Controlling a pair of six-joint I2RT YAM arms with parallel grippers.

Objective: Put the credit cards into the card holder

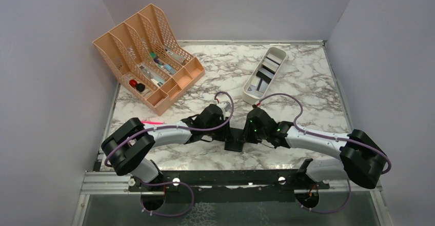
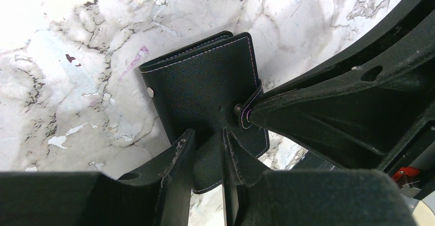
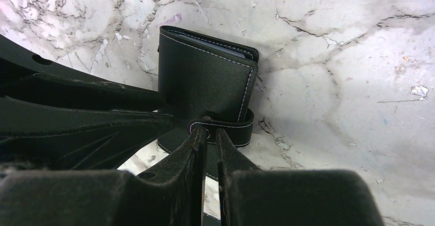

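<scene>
A black leather card holder [image 2: 200, 82] with white stitching lies folded on the marble table between my two grippers. A greyish card edge [image 3: 223, 47] shows in its top opening. The holder's strap [image 3: 231, 130] wraps around one side onto the front, close to a metal snap. My right gripper is shut, its tips right at the strap's end; whether they pinch the strap is hard to see. My left gripper hovers over the holder's front, its fingers part open with a narrow gap and nothing visible between them.
A long white tray [image 1: 282, 50] with cards and dark items stands at the back right. At the back left is an orange slotted organizer [image 1: 195, 75] with small items. A pink object [image 1: 152, 122] lies by the left arm. The right side of the table is otherwise clear.
</scene>
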